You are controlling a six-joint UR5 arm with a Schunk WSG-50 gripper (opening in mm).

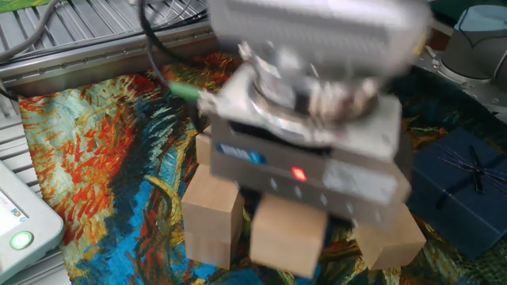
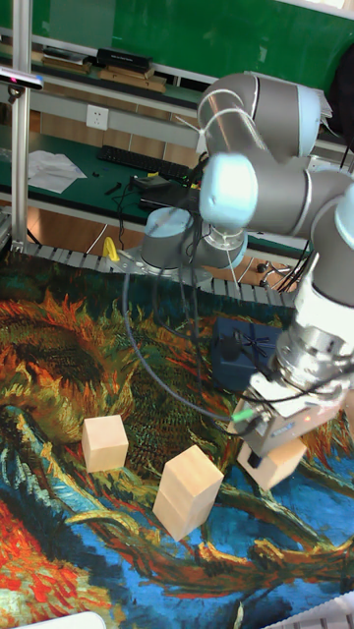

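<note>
My gripper point(image 2: 270, 458) is shut on a pale wooden block point(image 2: 278, 465), with a dark finger point(image 2: 255, 459) against the block's side. In exterior view 2 the held block point(image 1: 287, 237) shows below the grey gripper body, whose fingers are hidden there. To its left stands a stack of two wooden blocks point(image 1: 212, 210), also seen as a stack point(image 2: 189, 492) in exterior view 3. A single block point(image 2: 105, 442) sits apart, farther left in that view. Another block point(image 1: 390, 241) rests on the cloth, partly covered by the gripper body.
A dark blue box point(image 1: 467, 190) with a bow lies to the right of the gripper. The painted cloth point(image 1: 87, 158) is otherwise clear left of the stack. A cable point(image 2: 142, 346) loops beside the arm. A white device point(image 1: 24, 226) stands at the left edge.
</note>
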